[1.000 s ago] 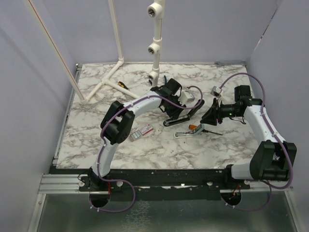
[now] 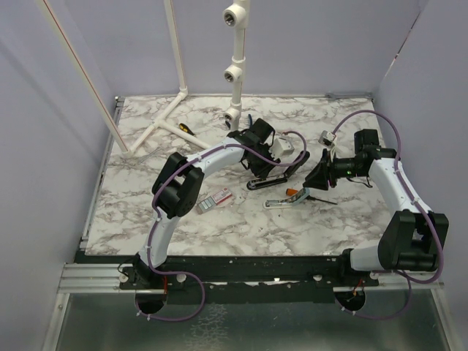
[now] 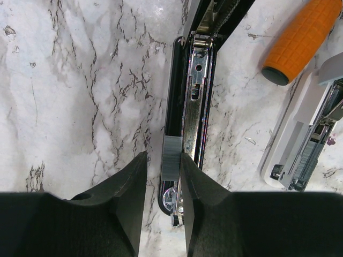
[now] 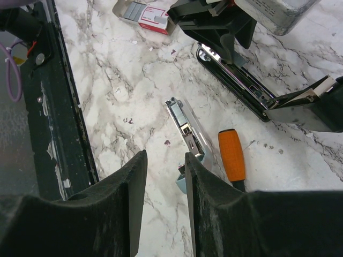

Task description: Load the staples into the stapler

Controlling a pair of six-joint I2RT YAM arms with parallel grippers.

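Note:
The black stapler (image 3: pixel 174 115) lies opened on the marble table, its top arm swung up and its metal rail exposed. A grey staple strip (image 3: pixel 171 158) rests along the left side of that rail, near the front end. My left gripper is over this end, its fingertips apart. One fingertip overlaps the strip's right edge in view; whether they touch, I cannot tell. In the right wrist view, the strip (image 4: pixel 239 60) shows beside the left fingers (image 4: pixel 228 48). My right gripper hangs open and empty near the white stapler (image 4: pixel 190 134), which is also opened.
An orange-handled screwdriver (image 4: pixel 231 155) lies between the two staplers. The staple box (image 2: pixel 213 199) sits left of them, in front of the left arm. White pipes (image 2: pixel 172 117) cross the back left. The front middle of the table is clear.

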